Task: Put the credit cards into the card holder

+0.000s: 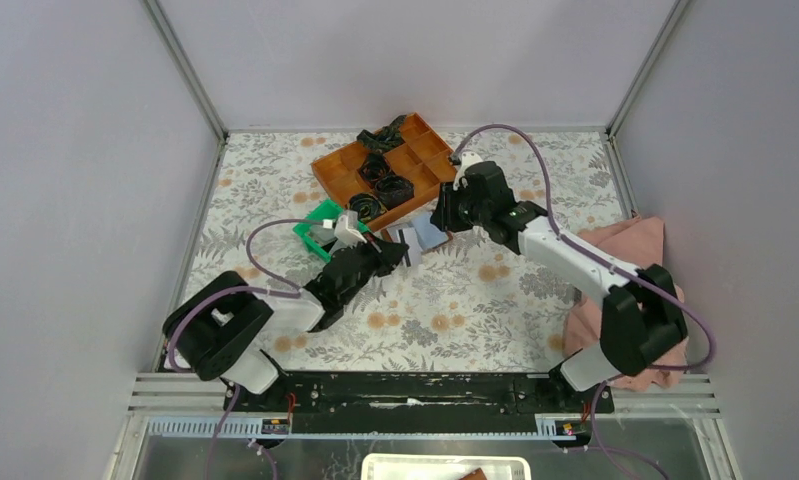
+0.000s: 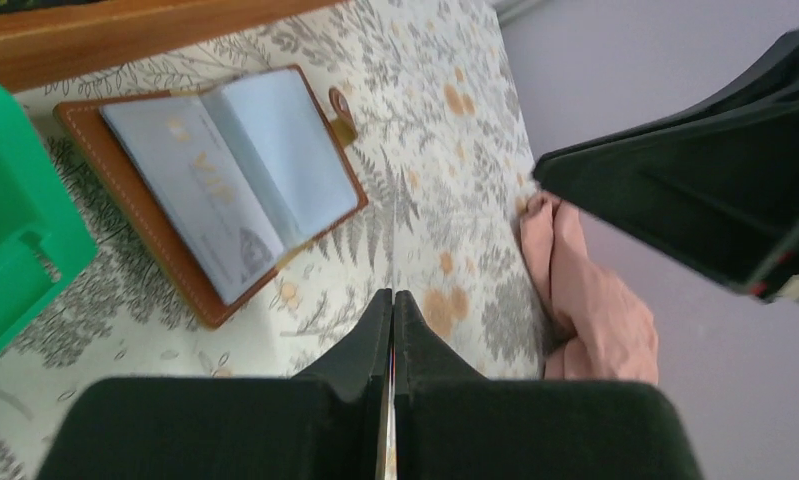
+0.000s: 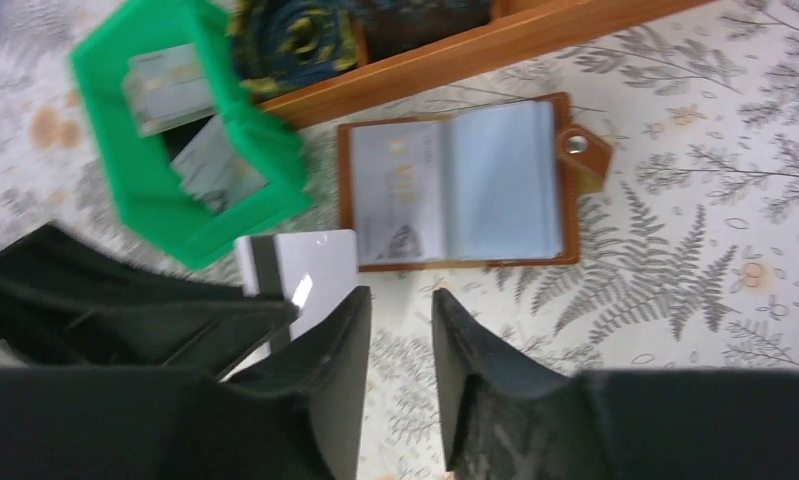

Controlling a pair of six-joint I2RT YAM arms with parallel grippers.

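A white card with a dark stripe (image 3: 320,265) is held in my left gripper (image 1: 406,248), whose fingers are shut on one edge of it. In the left wrist view this card is nearly edge-on, a thin line above the closed fingertips. The open brown card holder (image 3: 400,190) lies flat on the table, showing a white "VIP" sleeve on its left and a pale blue sleeve on its right. Above the holder's near side hangs my right gripper, its fingers apart with nothing between them. Cards lie in the green box (image 3: 140,175) to the left of the holder.
Behind the holder stands an orange divided tray (image 1: 430,150) with several dark rolled-up neckties. A pink cloth (image 1: 630,300) lies at the right edge. The table's front middle is clear. Both grippers are close together over the holder.
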